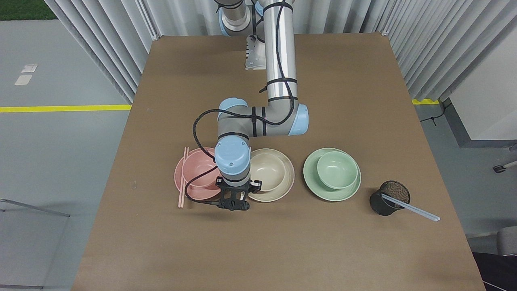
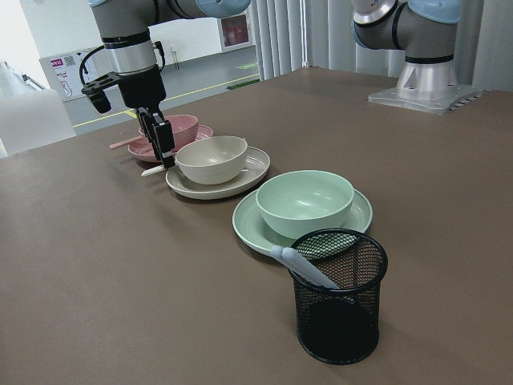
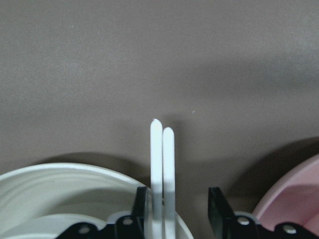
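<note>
My gripper stands open low over the table, its fingers on either side of a pair of white chopsticks (image 3: 156, 174) that lie by the cream plate (image 3: 75, 184). In the front view it sits between the pink bowl (image 1: 196, 167) and the cream bowl (image 1: 266, 172), mostly hidden by the wrist. The left view shows its fingertips near the chopsticks' ends beside the cream plate. Pink chopsticks (image 1: 182, 186) lie along the left of the pink dishes.
A green bowl (image 1: 337, 169) on a green plate stands to the right, then a black mesh cup (image 1: 380, 203) with pale chopsticks (image 1: 417, 210) leaning out. The table's near part (image 1: 281, 252) is clear. My own arm's base (image 2: 425, 92) stands at the back.
</note>
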